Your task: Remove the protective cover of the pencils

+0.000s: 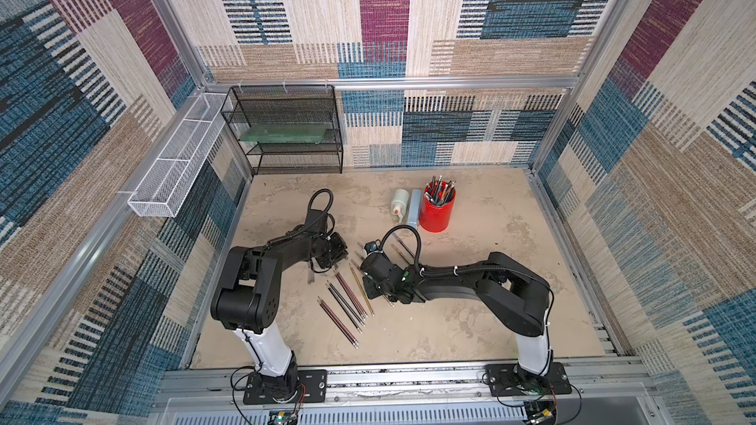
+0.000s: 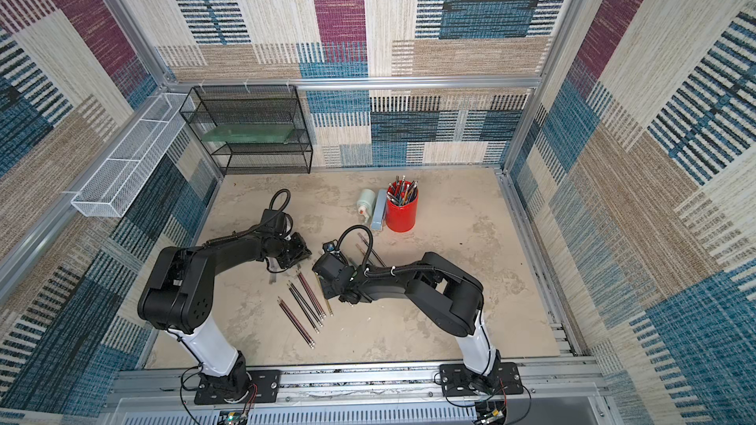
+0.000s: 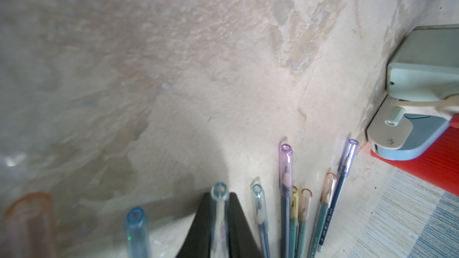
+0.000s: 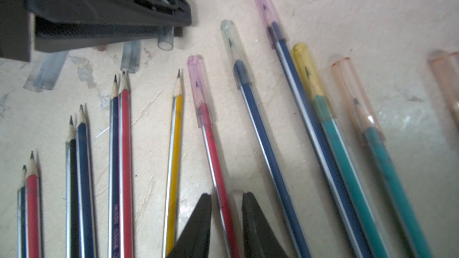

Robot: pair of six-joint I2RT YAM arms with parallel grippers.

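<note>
My left gripper is low over the table, a clear cap (image 4: 165, 40) between its fingertips; whether they grip it is unclear. Loose caps (image 4: 130, 56) lie beside it. My right gripper stands open around a red pencil (image 4: 212, 155) with a pink cap (image 4: 196, 69). Capped blue pencils (image 4: 267, 157) and teal pencils (image 4: 349, 172) lie to its right in the right wrist view. Uncapped pencils, including a yellow one (image 4: 173, 153), lie to its left, their points bare.
A red pencil cup (image 1: 437, 212), a pale blue box (image 1: 413, 204) and a pale cylindrical object (image 1: 398, 202) stand at the back. A black wire rack (image 1: 283, 161) is at the back left. Bare table (image 1: 512, 236) is at the right.
</note>
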